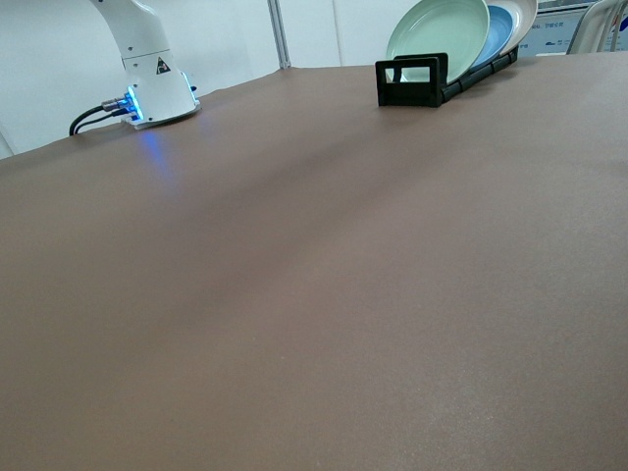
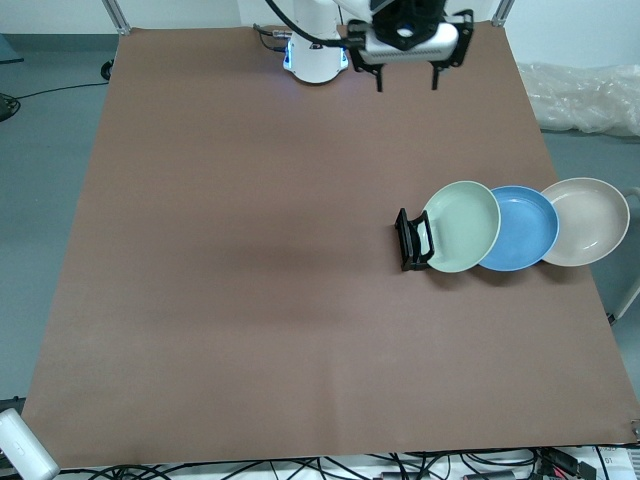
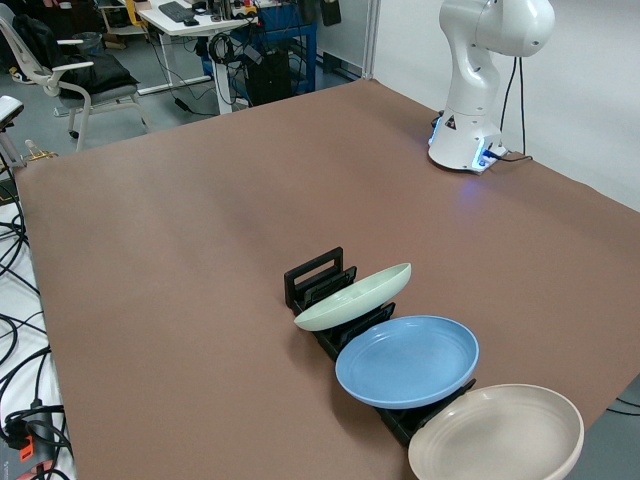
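A black dish rack (image 2: pixel 410 243) on the brown table (image 2: pixel 300 260) holds a pale green plate (image 2: pixel 462 222), a blue plate (image 2: pixel 520 225) and an off-white plate (image 2: pixel 585 220), standing tilted in a row at the table's right side in the left view. My gripper (image 2: pixel 407 81) hangs at the back of the table in the left view, above and behind the rack and apart from it, its two black fingers spread with nothing visible between them. In the top and right views only the white arm (image 3: pixel 465 110) shows; the gripper is out of frame.
Most of the table is bare. Cables and equipment (image 3: pixel 30 430) line one edge, with a white cylinder (image 2: pixel 25 445) at a corner in the left view. A white wall and a plastic sheet (image 2: pixel 590 95) lie beyond the table.
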